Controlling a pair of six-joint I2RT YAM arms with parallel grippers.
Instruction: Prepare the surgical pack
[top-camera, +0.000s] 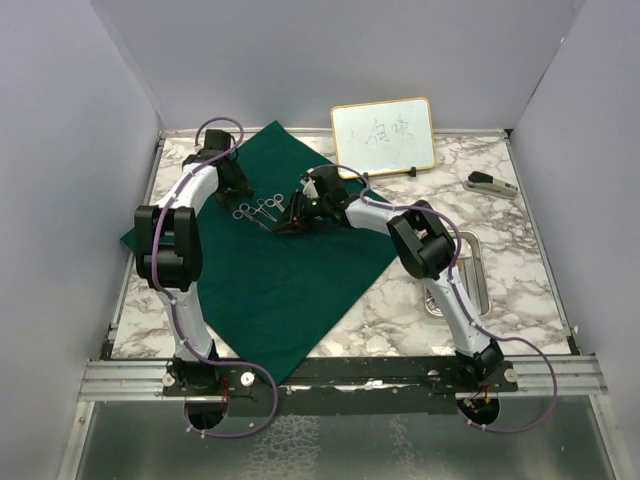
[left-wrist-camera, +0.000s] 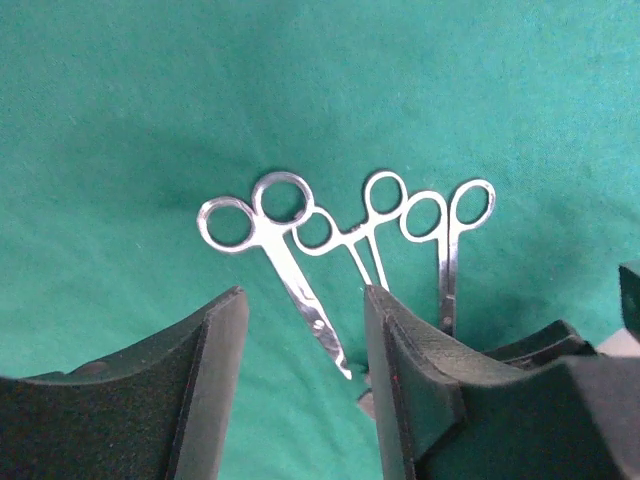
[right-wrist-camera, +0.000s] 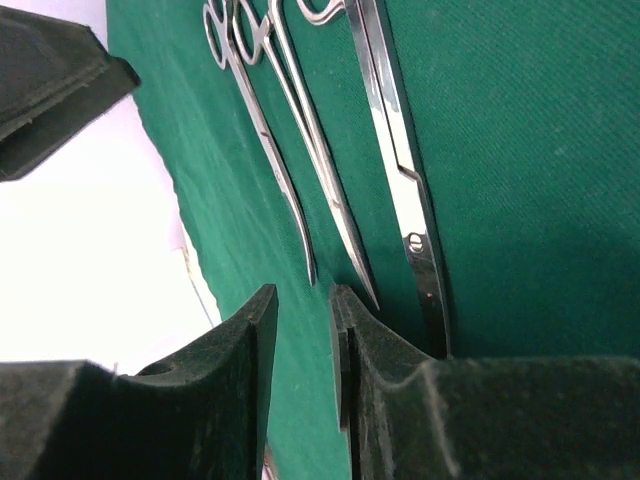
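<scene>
Three scissor-shaped steel instruments lie side by side on the green cloth (top-camera: 290, 300); in the left wrist view they are a large one (left-wrist-camera: 290, 270), a middle one (left-wrist-camera: 360, 235) and one at the right (left-wrist-camera: 450, 250). My left gripper hangs open above the cloth, just left of them, with nothing between its fingers. My right gripper is low at their tips; in the right wrist view its fingers stand apart near the tips of the instruments, and whether it holds anything I cannot tell.
A metal tray (top-camera: 475, 270) with instruments stands at the right, partly under my right arm. A whiteboard (top-camera: 383, 135) stands at the back, a stapler-like object (top-camera: 490, 186) at the back right. The front of the cloth is clear.
</scene>
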